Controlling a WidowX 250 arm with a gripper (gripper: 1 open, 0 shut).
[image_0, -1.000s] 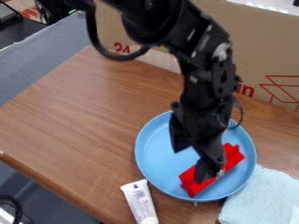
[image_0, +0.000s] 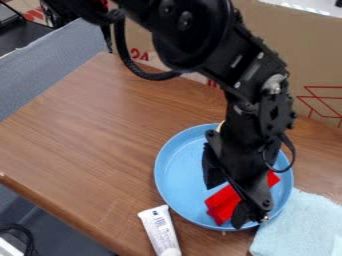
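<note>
The black gripper (image_0: 235, 190) reaches down over a light blue plate (image_0: 182, 180), its fingers open. A red block (image_0: 221, 203) lies on the plate's right part, under and between the fingers and partly hidden by them. Whether the fingers touch it is unclear.
A white tube (image_0: 159, 230) lies left of the plate, and a pale cloth (image_0: 301, 230) right of it at the front edge. The wooden table (image_0: 80, 130) is clear on the left. A cardboard box (image_0: 307, 90) stands behind.
The gripper has moved slightly to the right over the red block, and its arm has shifted with it. The plate, tube and cloth have stayed in place.
</note>
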